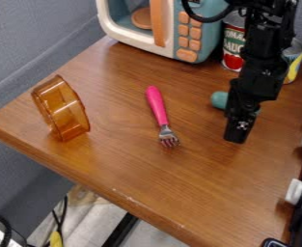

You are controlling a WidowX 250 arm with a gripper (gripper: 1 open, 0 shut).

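My black gripper point(238, 129) hangs low over the right side of the wooden table, pointing down, just in front of a small teal object point(219, 99) that it partly hides. Whether its fingers are apart or together I cannot tell. A fork with a pink handle point(157, 109) lies left of it. An amber, round, clear-sided container point(61, 109) sits at the left of the table.
A toy microwave point(160, 24) stands at the back, with cans point(233, 47) to its right. A dark appliance with white knobs point(301, 203) borders the right edge. The front middle of the table point(153, 183) is clear.
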